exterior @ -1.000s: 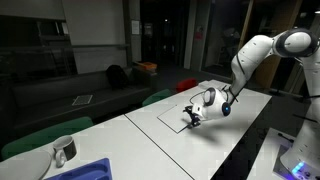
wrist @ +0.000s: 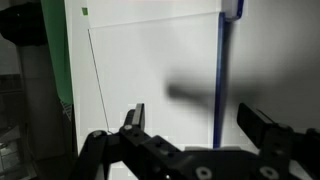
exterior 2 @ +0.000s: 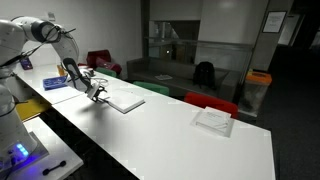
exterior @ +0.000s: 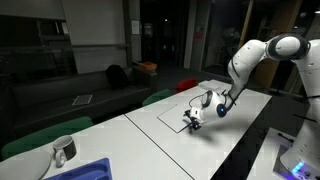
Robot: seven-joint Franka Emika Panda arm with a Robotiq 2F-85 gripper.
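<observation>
A flat white board fills the middle of the wrist view, with a dark blue strip along its right edge. My gripper is over that edge, its two dark fingers apart and nothing seen between them. In exterior view 2 the board lies on the white table, and my gripper is low at its left end. Exterior view 1 has the gripper close above the board's near edge; whether it touches is too small to tell.
On the table are a grey mug and a blue tray, both near the left in exterior view 1. A white frame-like tray lies at the far side. Chairs, one of them red, line the table. Much of the tabletop is clear.
The arm's upper links have shifted slightly, reaching a little lower in exterior view 1. My gripper stays near the same spot by the board.
</observation>
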